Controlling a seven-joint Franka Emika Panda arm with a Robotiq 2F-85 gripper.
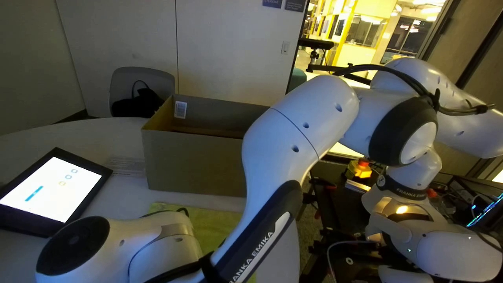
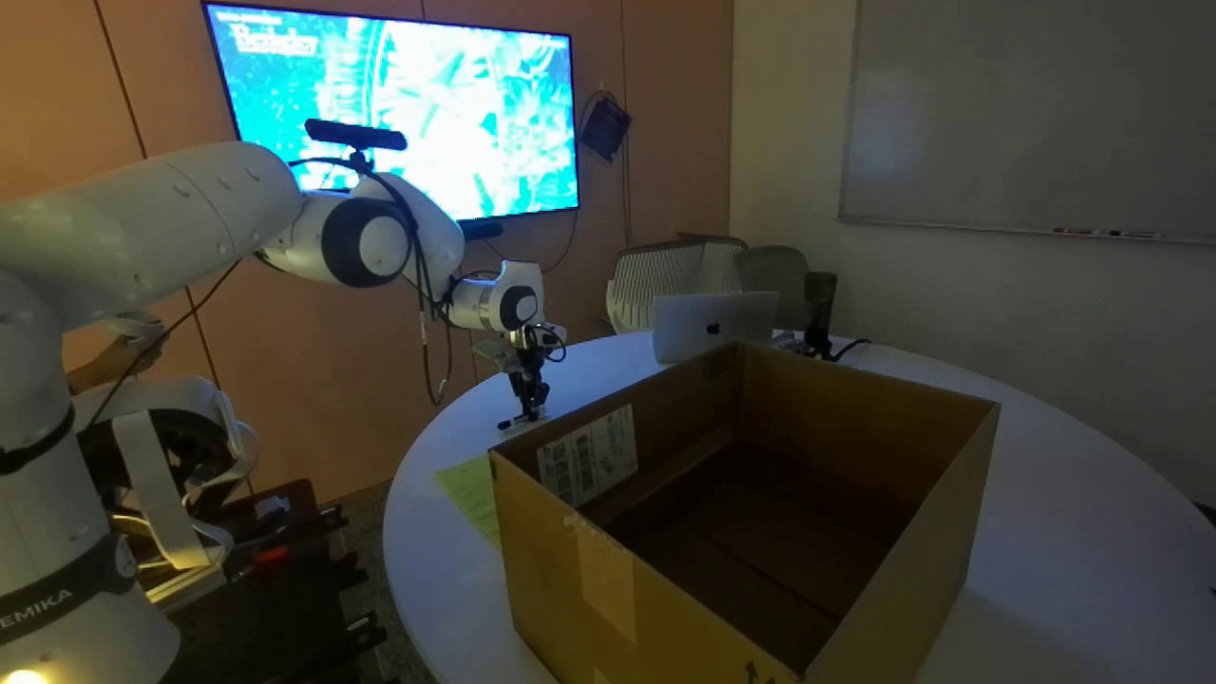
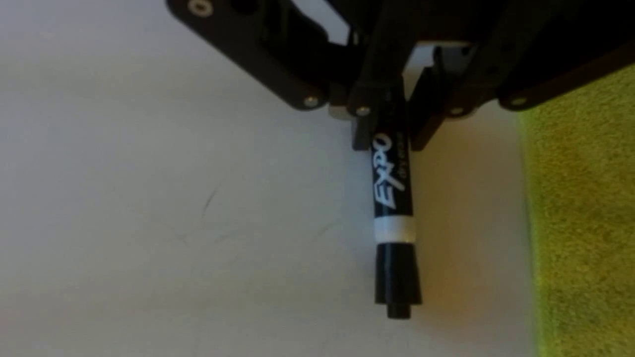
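A black Expo marker with a white band and black cap is in the wrist view, its cap end pointing away from the fingers. My gripper is shut on its upper body, one finger on each side. In exterior view 2 the gripper points down over the white table, on the far side of the cardboard box, and the marker shows small and dark at its tips. The marker's other end is hidden by the fingers. In exterior view 1 the arm hides the gripper.
A yellow-green cloth lies to the marker's right on the table. The deep, open-topped box stands beside the cloth. A tablet-like screen and a silver laptop also occupy the table.
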